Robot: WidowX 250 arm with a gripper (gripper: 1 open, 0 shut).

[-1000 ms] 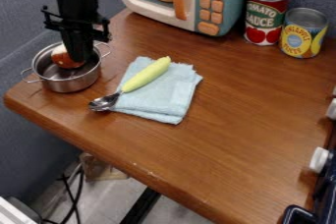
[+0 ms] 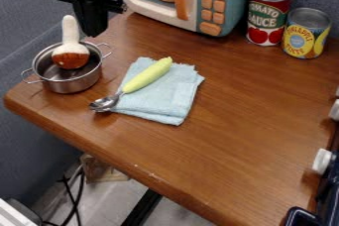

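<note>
My black gripper [image 2: 83,10] is high at the upper left, above a steel pot [image 2: 66,79]; I cannot tell whether it is open or shut. In the pot an orange-brown object [image 2: 70,57] with an upright white handle [image 2: 69,30] sits just below the fingers. A folded light-blue cloth [image 2: 169,98] lies right of the pot, with a yellow-handled metal spoon [image 2: 146,76] on it.
A toy microwave [image 2: 200,2] stands at the back, with a tomato sauce can [image 2: 268,17] and a yellow can [image 2: 306,35] to its right. A dark appliance [image 2: 320,188] lines the right edge. The table's middle right [image 2: 239,121] is clear.
My gripper has risen from inside or over the pot, uncovering the white handle, which stays upright in the pot.
</note>
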